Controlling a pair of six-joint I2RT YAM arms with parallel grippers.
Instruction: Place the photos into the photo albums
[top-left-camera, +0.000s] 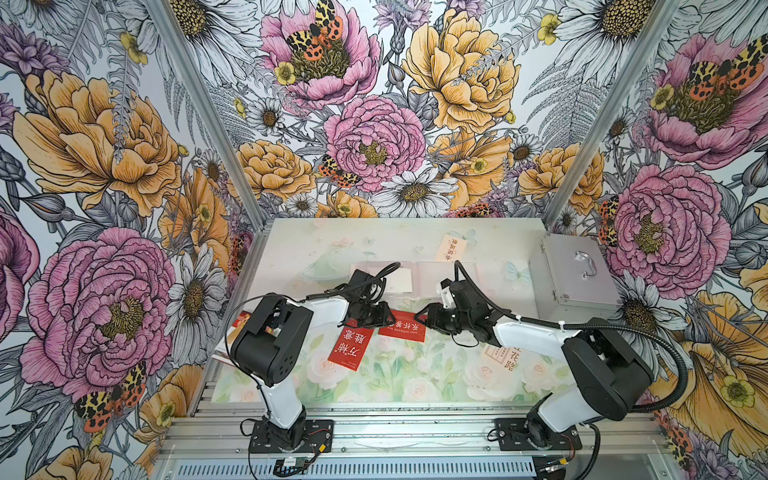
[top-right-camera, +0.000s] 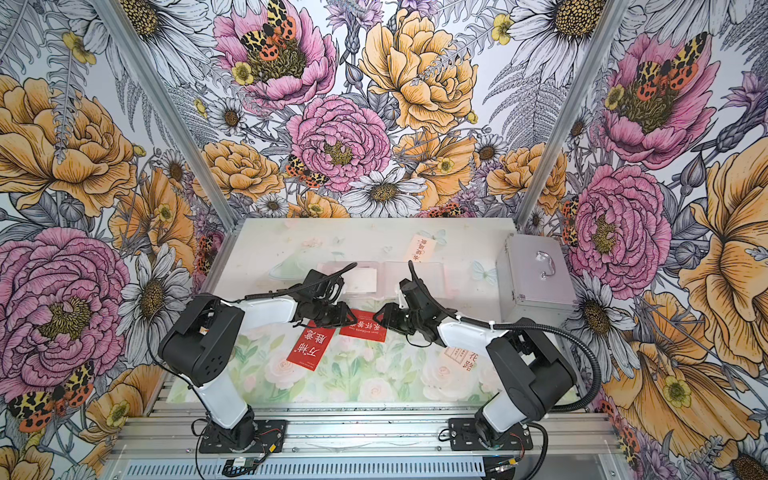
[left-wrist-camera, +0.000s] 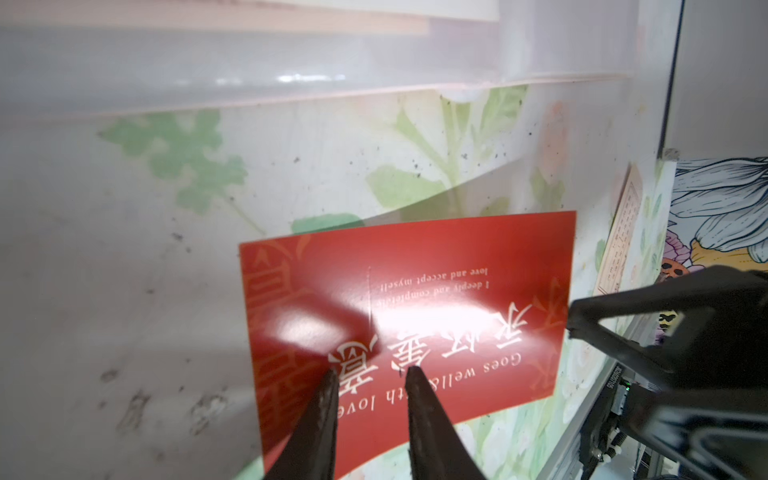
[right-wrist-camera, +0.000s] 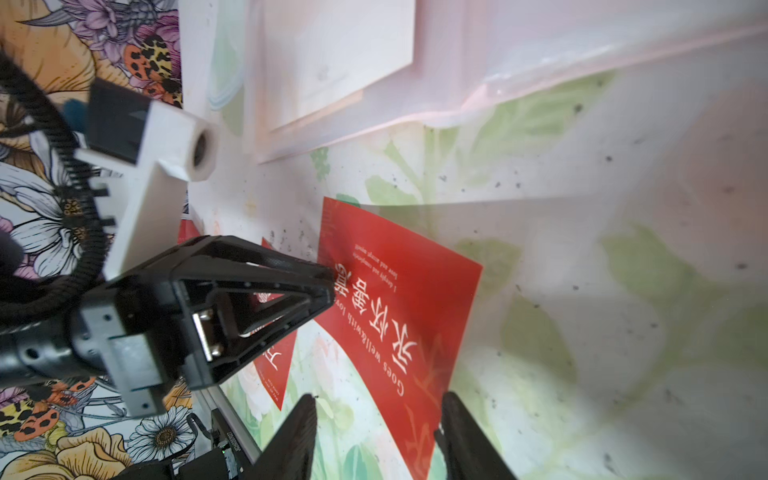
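Observation:
A red photo card (left-wrist-camera: 416, 320) with white lettering is in the air just above the table, between my two grippers. My left gripper hangs over it, part open, with nothing seen between its fingers. My right gripper stands open at the card's near end, nothing held. A second red card (top-left-camera: 349, 348) lies left of it, toward the front. Behind them is a clear photo album (right-wrist-camera: 464, 56), with a white card in its left half (right-wrist-camera: 340, 44).
Pale printed cards lie at the back (top-left-camera: 450, 246) and front right (top-left-camera: 500, 358), others at the far left. A metal box (top-left-camera: 577, 268) stands at the right edge. The front middle of the table is clear.

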